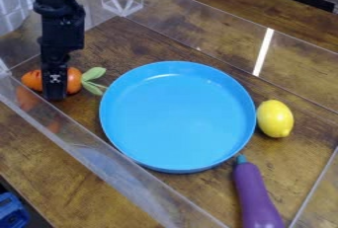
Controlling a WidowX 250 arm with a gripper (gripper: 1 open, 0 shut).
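Observation:
My black gripper (54, 82) reaches down at the left onto an orange carrot-like toy (71, 80) with pale green leaves (93, 80). The fingers sit over and around the orange body; whether they are closed on it I cannot tell. A blue plate (177, 114) lies to the right of the toy.
A yellow lemon (275, 118) lies right of the plate, and a purple eggplant (256, 194) at the lower right. Clear plastic walls border the work area, one close along the left of the toy. Bare wood shows behind the plate.

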